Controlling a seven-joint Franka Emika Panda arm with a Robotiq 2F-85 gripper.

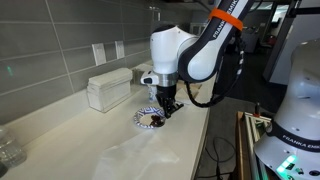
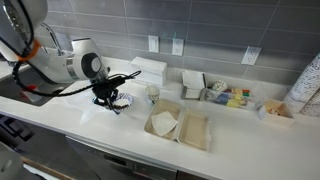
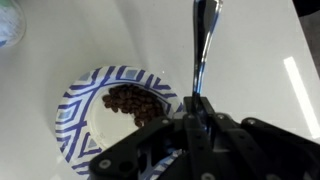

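Note:
A shiny metal utensil (image 3: 205, 45) rises from between the fingers of my gripper, which is shut on it. Its other end is hidden. The plate (image 3: 72, 112), round with a blue and white patterned rim, lies partly under the gripper in the wrist view. On its white middle is a heap of dark brown beans (image 3: 137, 99). From the side, the gripper (image 1: 167, 107) is low at the near right part of the plate (image 1: 140, 118); whether the utensil touches plate or beans cannot be made out.
To the plate's right in the second exterior view are a light-coloured cup (image 2: 153, 93) and an open cardboard box (image 2: 190, 128). A white bread-box-like container (image 1: 108, 90) stands by the wall. The counter (image 1: 75, 130) left of the plate is mostly clear.

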